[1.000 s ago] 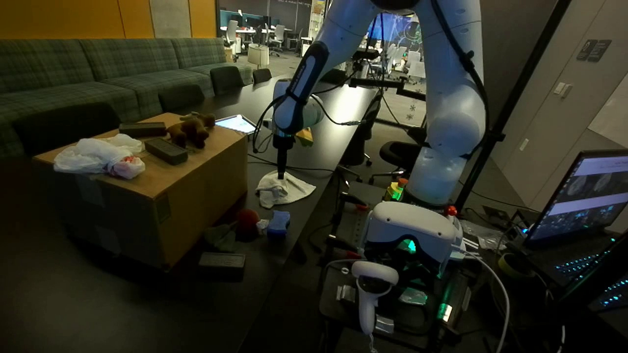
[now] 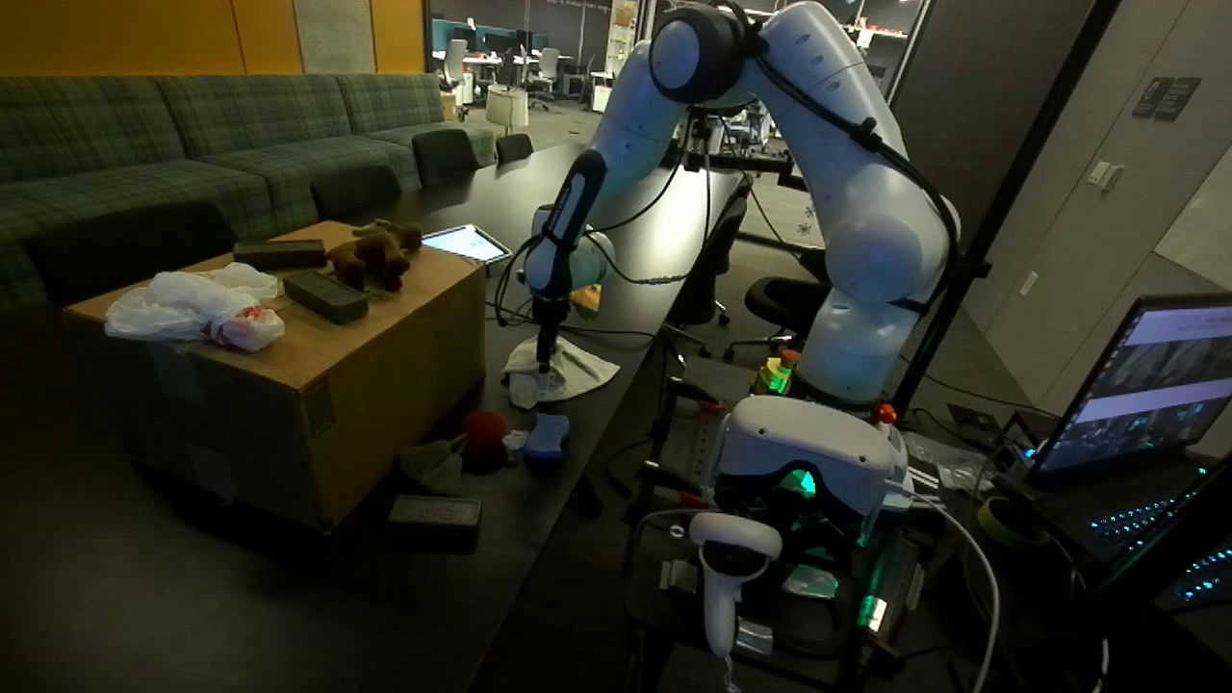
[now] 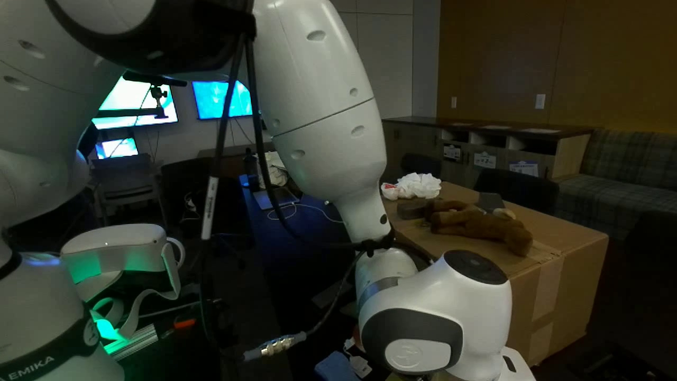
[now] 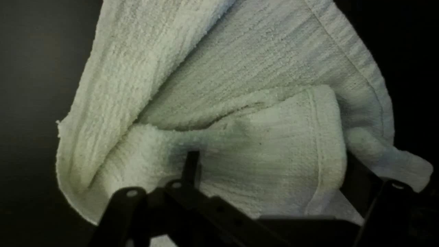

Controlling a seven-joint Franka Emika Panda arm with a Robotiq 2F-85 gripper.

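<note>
A crumpled white cloth lies on the dark table beside the cardboard box. Seen from the wrist, the cloth fills most of the view, with overlapping folds and a hemmed edge. My gripper points down over it, low against its left part. In the wrist view the gripper stands open, its two dark fingers wide apart and a folded section of cloth lying between them. Whether the fingertips touch the cloth is hard to tell. The second exterior view hides both fingers and cloth.
A large box stands left of the arm, carrying a plastic bag, dark blocks and a brown plush toy. Nearer the camera lie a red ball, a blue sponge and a dark block. A tablet lies behind.
The arm has come down and my gripper sits lower and slightly to the left over the cloth. The cloth and the other objects look unmoved.
</note>
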